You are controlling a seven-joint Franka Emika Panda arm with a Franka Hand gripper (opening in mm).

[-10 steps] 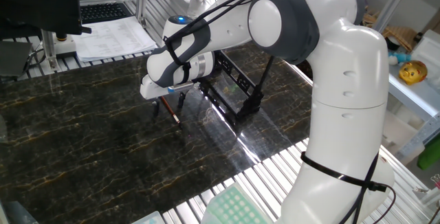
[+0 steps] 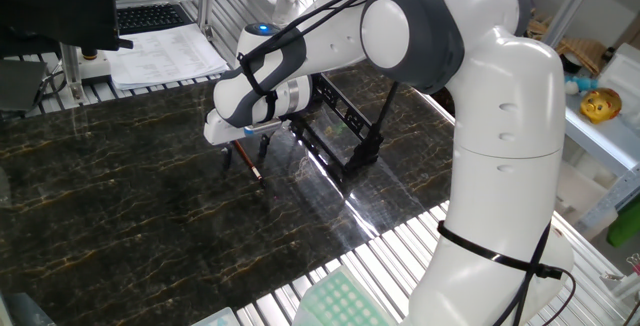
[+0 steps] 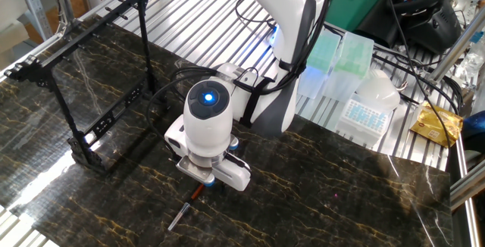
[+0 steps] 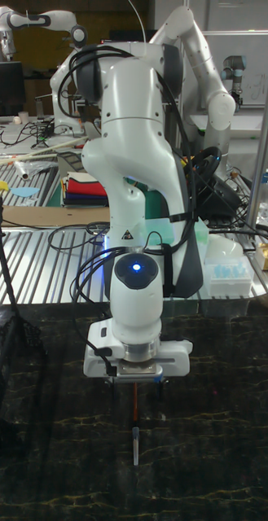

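Note:
A slender brown pen-like tool with a pale, clear-looking tip [image 2: 258, 175] appears to lie on the dark marbled table [image 2: 120, 196]. My gripper [image 2: 245, 153] points down above it, fingers spread wide. One dark finger [image 2: 227, 157] shows on either side of the tool, with a gap between tool and fingers. In the second exterior view the gripper body hides the tool's upper end, while its tip [image 3: 179, 218] sticks out. From the front, the tool [image 4: 135, 430] extends out from under the middle of the hand.
A black open-frame rack [image 3: 91, 137] stands on the table close beside the hand. Pale green and white boxes [image 3: 364, 118] sit on the slatted metal surface near the arm. Papers [image 2: 165, 58] lie beyond the table's far edge. Much of the tabletop is bare.

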